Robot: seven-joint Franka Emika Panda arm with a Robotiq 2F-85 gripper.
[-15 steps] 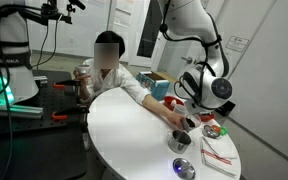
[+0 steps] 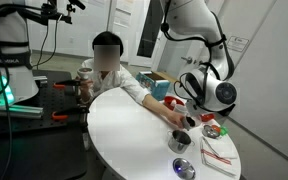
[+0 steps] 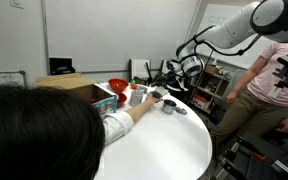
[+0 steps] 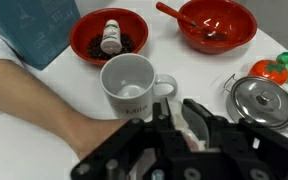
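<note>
My gripper is low over the table, shut on a pale object [image 4: 189,137] that is mostly hidden by the fingers. A person's forearm [image 4: 34,108] comes in from the left, and the hand is at the gripper; whether it also touches the pale object cannot be told. Just behind, in the wrist view, stands a white mug [image 4: 129,84] with its handle to the right. In exterior view 1 the gripper [image 2: 190,122] is beside the person's hand [image 2: 177,118], above a metal pot [image 2: 179,142].
A red bowl with dark contents [image 4: 81,42] and a red bowl with a spoon [image 4: 233,42] stand behind. To the right are a lidded metal pot [image 4: 261,99] and a tomato [image 4: 269,70]. The white table's [image 2: 124,125] near left part is clear.
The arm has shifted slightly to the right and down in exterior view 1. The person's hand stays near the gripper, and the metal pot has not moved.
</note>
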